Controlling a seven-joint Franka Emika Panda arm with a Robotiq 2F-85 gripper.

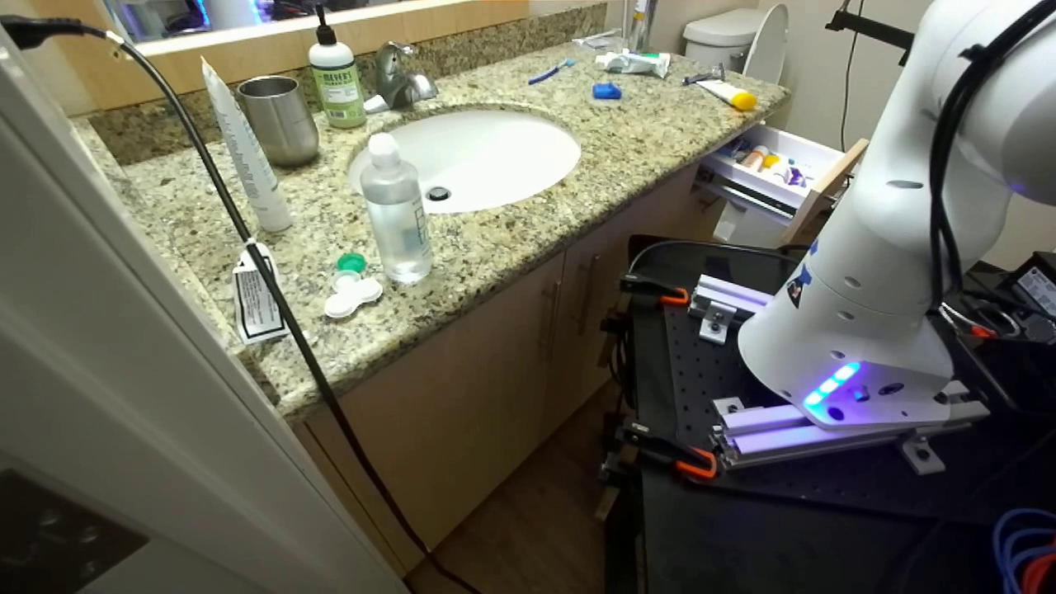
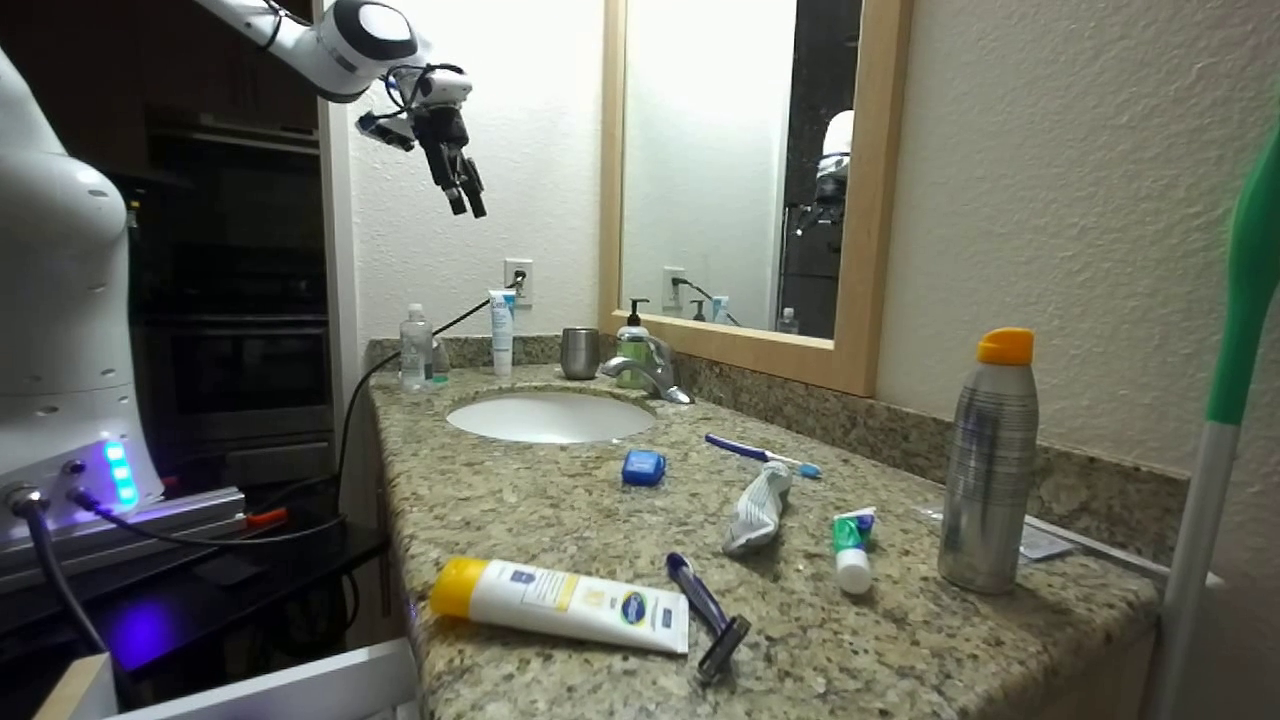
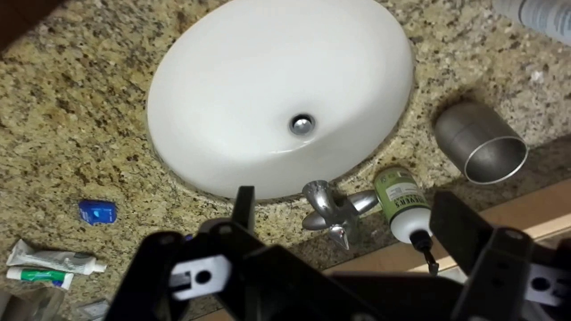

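High above the counter near the sink, my gripper is open and empty. In the wrist view its fingers are spread wide. Far below the gap are the metal faucet and a green-labelled pump bottle. The white oval sink fills the upper middle of that view, and a steel cup stands right of the bottle. Toward the front of the counter is a clear bottle, with a white contact-lens case beside it. A white tube stands upright near the cup.
A blue box, toothbrush, grey tube, small green tube, razor and yellow-capped tube lie spread out. The spray can stands upright. An open drawer juts out. A black cable crosses the counter's end.
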